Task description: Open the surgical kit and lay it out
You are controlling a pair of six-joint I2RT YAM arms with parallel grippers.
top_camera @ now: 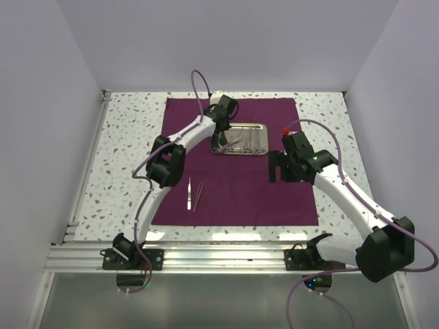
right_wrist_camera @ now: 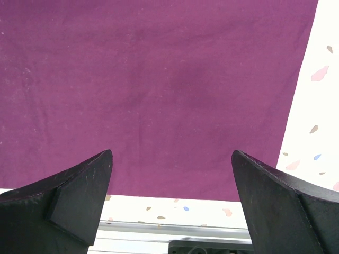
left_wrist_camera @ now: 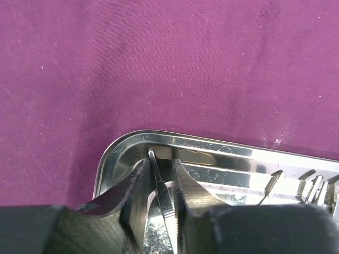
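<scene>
The steel tray [top_camera: 254,152] holds several instruments on the purple cloth [top_camera: 240,199]. My left gripper is down at one corner of the tray, fingers part open around a slender steel instrument [left_wrist_camera: 165,203]; whether they touch it I cannot tell. A scalpel-like instrument [top_camera: 189,195] and a thin instrument [top_camera: 198,197] lie on the lower left of the cloth. My right gripper hovers open over bare cloth, right of the tray, with nothing between its fingers.
The cloth's lower middle and right are clear. Speckled table surface [top_camera: 110,171] surrounds it, with metal rails [top_camera: 219,255] along the front edge.
</scene>
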